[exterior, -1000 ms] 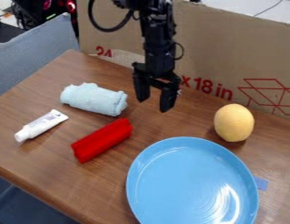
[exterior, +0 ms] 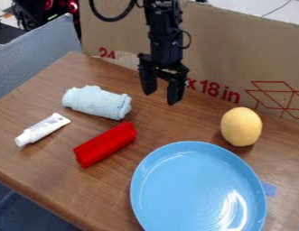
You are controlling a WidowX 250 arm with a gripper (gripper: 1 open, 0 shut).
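Note:
My black gripper [exterior: 162, 87] hangs over the back part of the wooden table, open, with nothing between its fingers. Left of it lies a folded light blue cloth [exterior: 98, 102]. A red bar [exterior: 105, 144] and a white tube [exterior: 42, 129] rest at the front left. A yellow oval object [exterior: 241, 127] stands at the right, behind a large blue plate [exterior: 198, 189].
A cardboard panel [exterior: 218, 54] printed with red markings runs along the back of the table [exterior: 43, 90]. A grey padded edge [exterior: 31, 63] borders the left. The middle of the table is clear.
My gripper has risen a little and moved slightly back over the last second. The objects on the table have not moved.

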